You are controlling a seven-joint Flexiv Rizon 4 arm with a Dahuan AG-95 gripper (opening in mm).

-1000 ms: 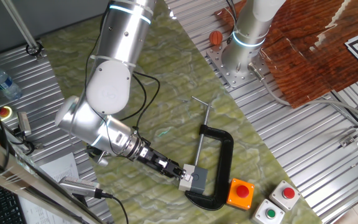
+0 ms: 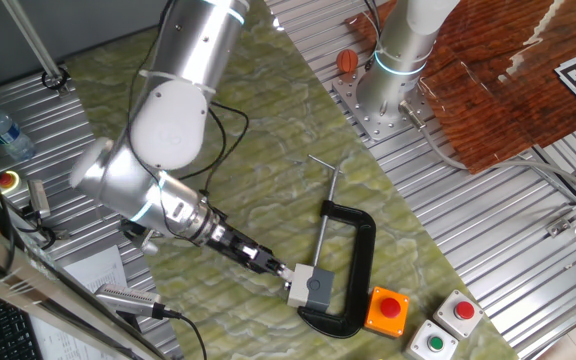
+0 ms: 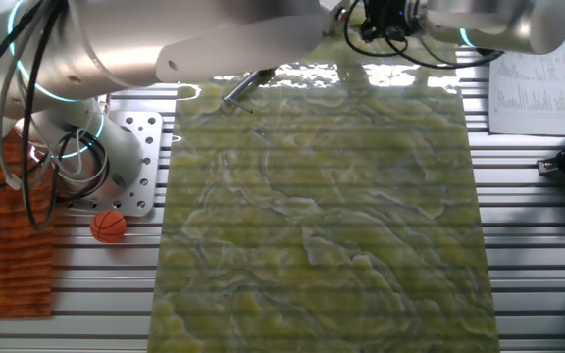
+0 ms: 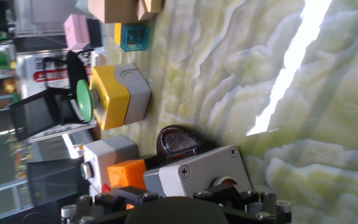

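A grey two-tone button box [image 2: 311, 287] lies on the green marbled mat, held in the opening of a black C-clamp [image 2: 365, 262]. My gripper [image 2: 276, 267] is just off the box's light face, on its upper-left side in exterior view 1. In the wrist view the light grey box [image 4: 191, 173] shows its screwed face and part of a round button [image 4: 224, 182] near the bottom edge. The gripper's knuckles line that bottom edge, but the fingertips are too unclear to tell how far apart they stand. Exterior view 2 leaves the box and fingertips out of sight.
An orange box with a red button [image 2: 386, 311] sits right of the clamp, beside a red-button box [image 2: 459, 312] and a green-button box [image 2: 434, 342]. My arm's base [image 2: 379, 100] stands at the back. Much of the mat [image 3: 322, 226] is bare.
The gripper has drawn back slightly to the upper left, away from the box face it overlapped before. The arm's wrist has shifted left too. Box and clamp have stayed put.
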